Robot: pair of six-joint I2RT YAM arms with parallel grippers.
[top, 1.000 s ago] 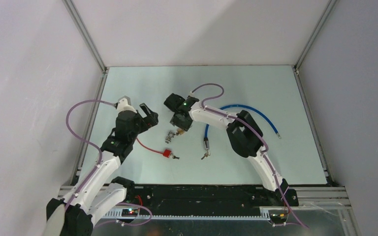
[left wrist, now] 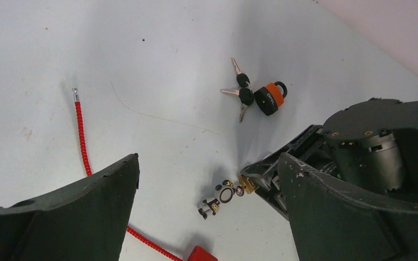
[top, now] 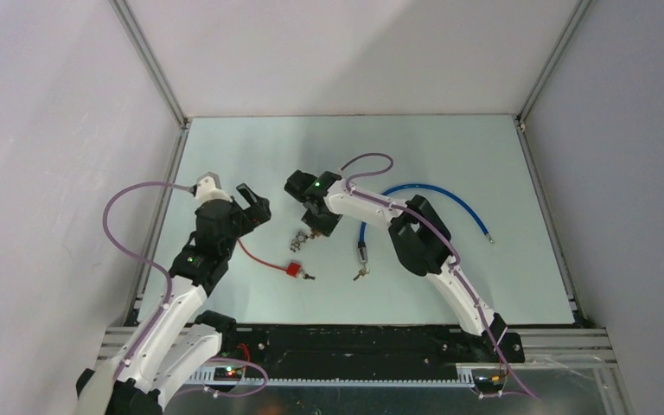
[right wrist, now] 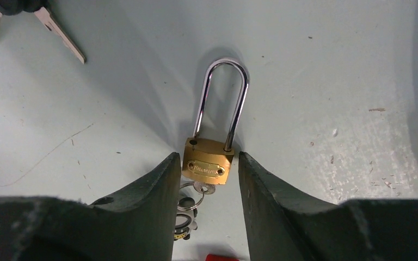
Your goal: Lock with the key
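A brass padlock (right wrist: 209, 157) with a long steel shackle (right wrist: 243, 89) lies on the table. In its bottom sits a key (right wrist: 204, 187), with a ring and a keychain figure (right wrist: 183, 224) attached. One leg of the shackle appears out of its hole. My right gripper is open, its fingers to either side of the brass body, the grip not closed. From the left wrist view, the keychain figure (left wrist: 217, 198) juts out past the right gripper's fingertips. Over the table's left side my left gripper (top: 252, 203) stands open, nothing between its fingers.
An orange-and-black padlock (left wrist: 269, 98) lies with several loose keys (left wrist: 244, 95) behind. A red cable lock (top: 294, 270) is in front, and a blue cable lock (top: 437, 189) runs to the right. The far right of the table is bare.
My right gripper has shifted slightly toward the front left, close around the brass padlock. The left gripper has drawn a little to the left and toward the front.
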